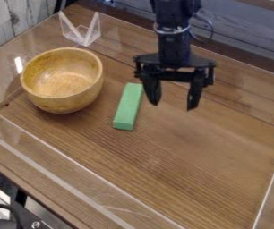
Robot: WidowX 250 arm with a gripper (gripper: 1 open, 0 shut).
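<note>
My black gripper point(172, 89) hangs over the upper middle of the wooden table, open, with its two fingers spread wide and nothing visible between them. A green block point(127, 106) lies lengthwise on the table just left of it and lower in the view, apart from the fingers. A tan bowl point(62, 63) sits at the left, beyond the block.
A clear plastic object point(77, 29) stands at the back left. The wooden table point(187, 170) is clear across its right and front. Walls border the left and back, and a dark cable lies at the lower left edge.
</note>
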